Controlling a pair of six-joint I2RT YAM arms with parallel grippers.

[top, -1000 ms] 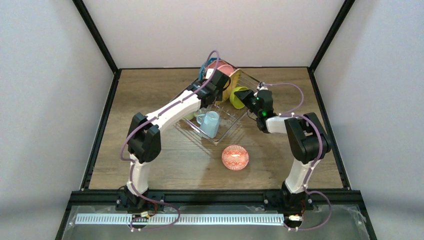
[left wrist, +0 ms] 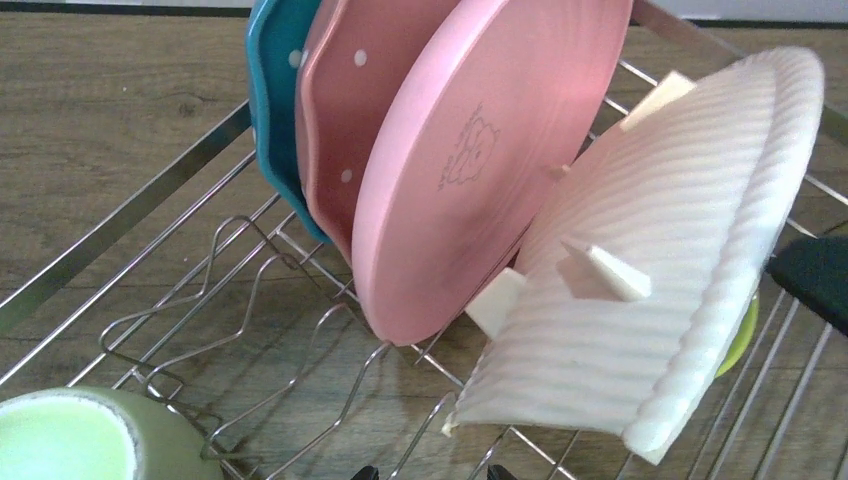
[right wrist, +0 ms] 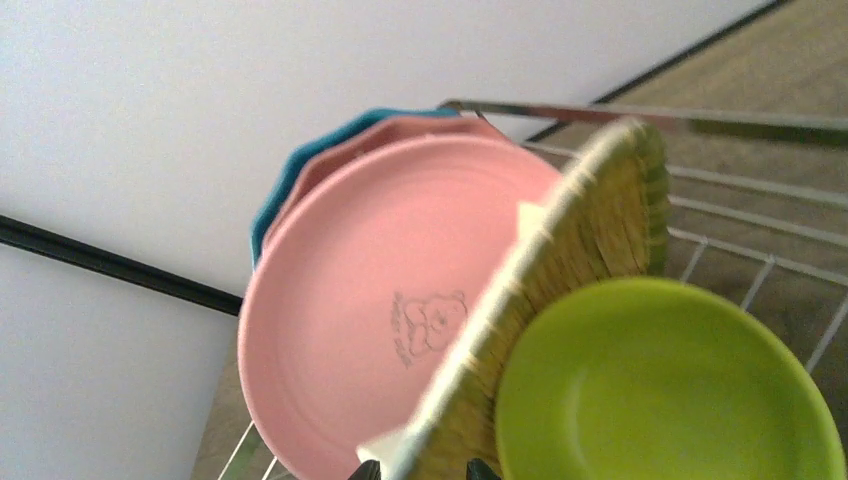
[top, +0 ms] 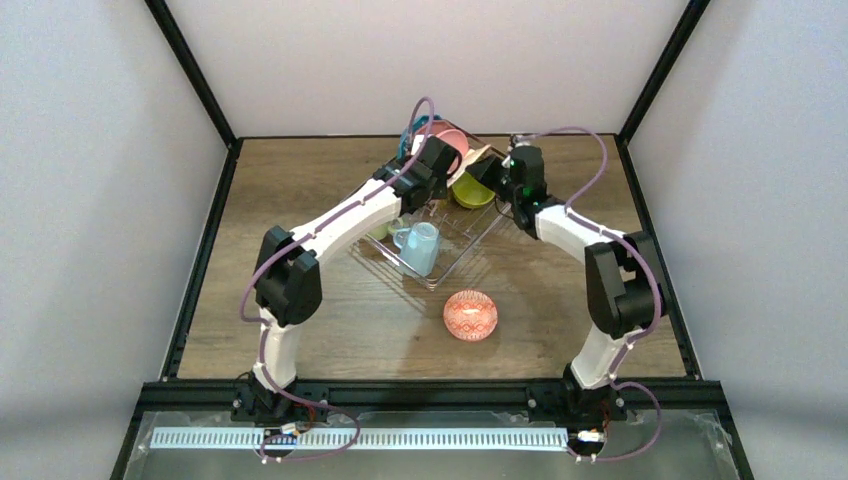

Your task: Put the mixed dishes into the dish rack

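Observation:
In the rack, a ribbed plate (left wrist: 640,270), white-backed with small feet and yellowish-tan in front, tilts right over the green bowl (right wrist: 660,390). Left of it leans a pink plate (left wrist: 470,170), with a pink dotted dish (left wrist: 335,120) and a blue dish (left wrist: 268,100) behind. My left gripper is open over the rack's wires, empty. My right gripper stands open by the ribbed plate's edge; whether that edge is between its fingertips or beyond them is unclear. A patterned orange bowl (top: 470,316) rests on the table in front of the rack.
A light-blue mug (top: 419,248) and a pale green cup (left wrist: 90,440) occupy the front part of the wire rack (top: 432,284). Both arms reach in from opposite sides, their grippers close together. Open table lies left and right of the rack.
The ribbed plate has tipped rightward, now showing its pale back from above. The green bowl sits flatter and partly covered. My right gripper has moved slightly farther back; the left arm has barely moved.

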